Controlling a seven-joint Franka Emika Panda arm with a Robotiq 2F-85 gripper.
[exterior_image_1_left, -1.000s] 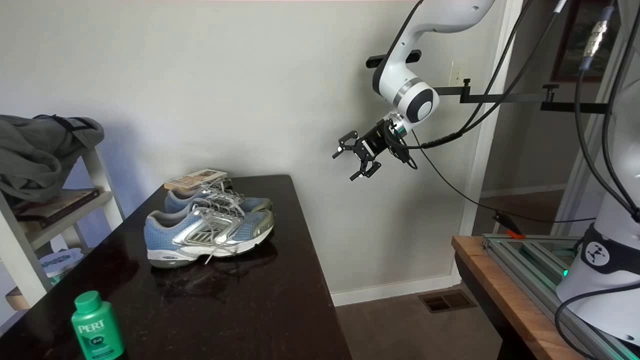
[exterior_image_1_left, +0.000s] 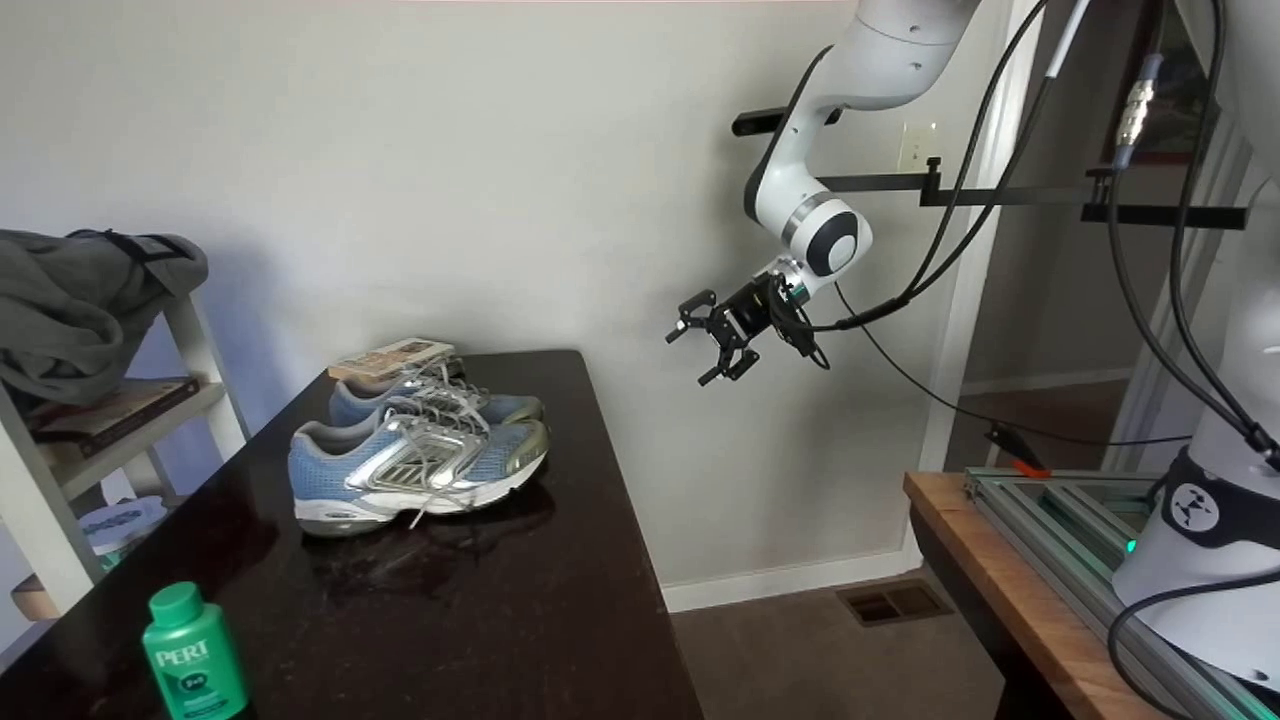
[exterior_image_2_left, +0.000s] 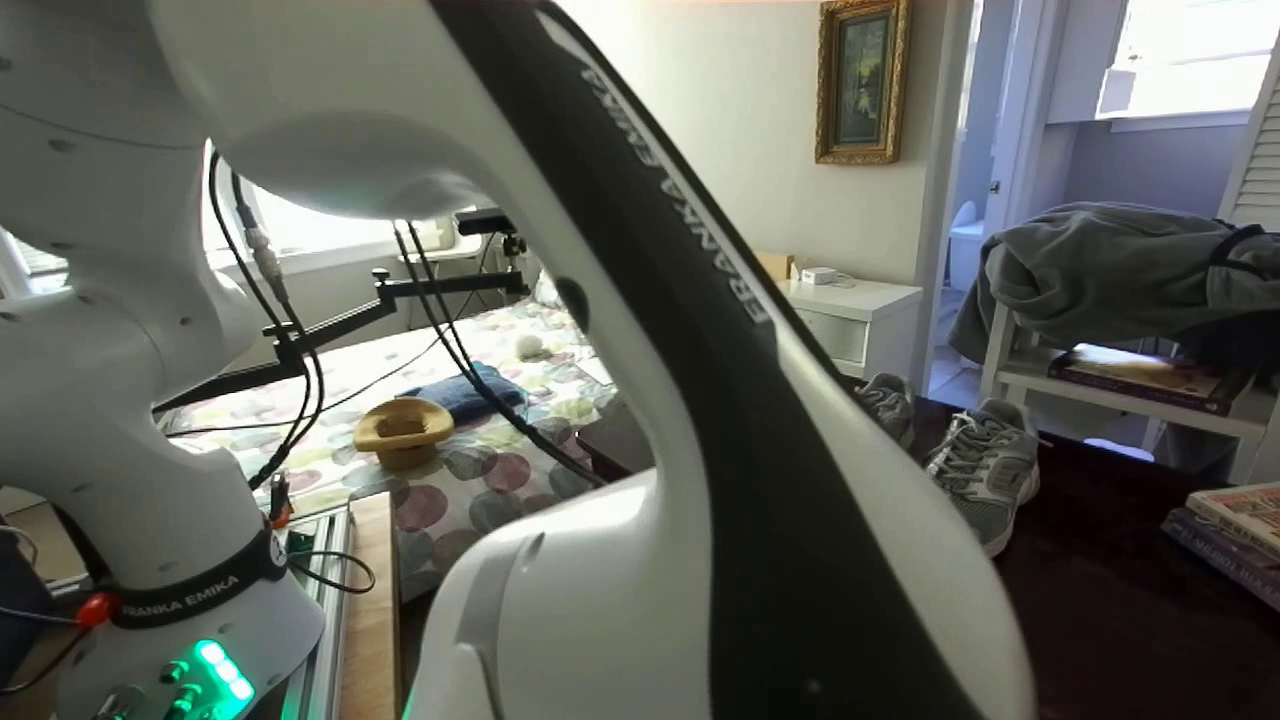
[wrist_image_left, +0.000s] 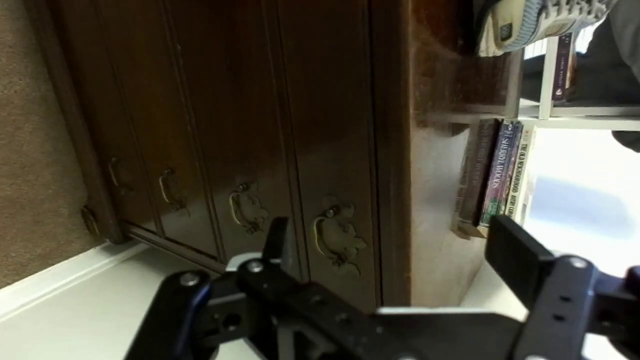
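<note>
My gripper (exterior_image_1_left: 690, 358) hangs in the air to the right of the dark dresser, in front of the wall, its fingers spread open and empty. In the wrist view the gripper faces the dresser's drawer fronts, and nothing lies between its fingers. A pair of blue and silver running shoes (exterior_image_1_left: 420, 466) stands on the dresser top (exterior_image_1_left: 480, 612). A green Pert bottle (exterior_image_1_left: 196, 658) is upright at the near left of that top. The gripper is well apart from both. In exterior view 2 the arm hides the gripper.
Books (exterior_image_1_left: 393, 358) lie behind the shoes. To the left stands a white shelf (exterior_image_1_left: 192, 414) with a grey garment (exterior_image_1_left: 90, 300) on it. Brass drawer handles (wrist_image_left: 336, 240) stick out from the dresser front. Bare dresser top lies in front of the shoes.
The gripper has sunk slightly and tilted a little, staying open. The forearm and its cables have shifted, with the cables further left. Shoes and bottle are unmoved.
</note>
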